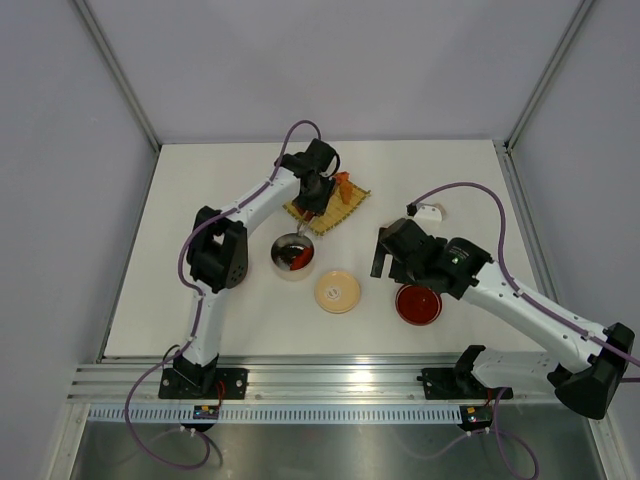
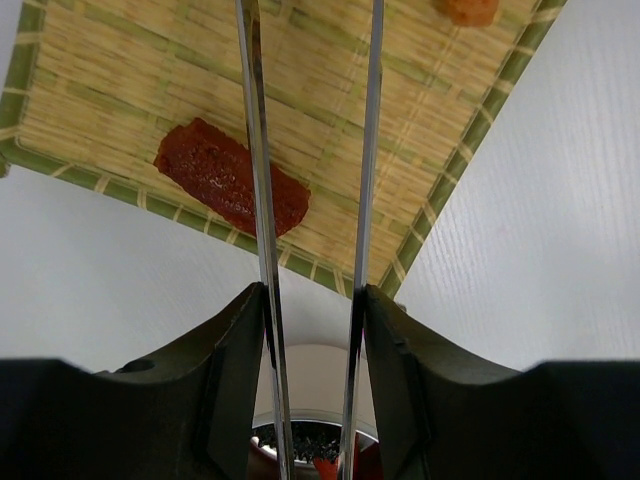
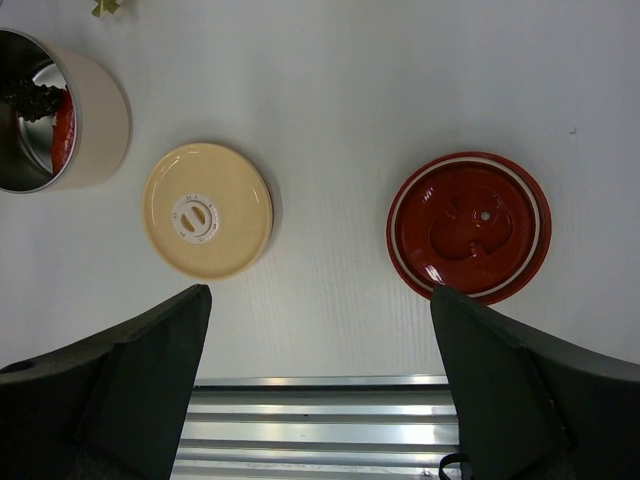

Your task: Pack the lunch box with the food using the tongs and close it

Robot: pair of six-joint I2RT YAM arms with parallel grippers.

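Observation:
My left gripper (image 1: 306, 216) hangs over the woven bamboo mat (image 1: 335, 215), its two long metal fingers part open. Between and beside them, in the left wrist view, a reddish-brown roll (image 2: 210, 175) lies on the mat, with an orange piece (image 2: 467, 8) at the top right. Below the mat is the steel-lined lunch container (image 1: 292, 270), holding a dark item and a red one (image 3: 62, 130). My right gripper stands open above the table with nothing between its fingers.
A cream lid (image 1: 338, 290) lies right of the container, a red lid (image 1: 418, 304) farther right. The back right and middle right of the table are mostly clear.

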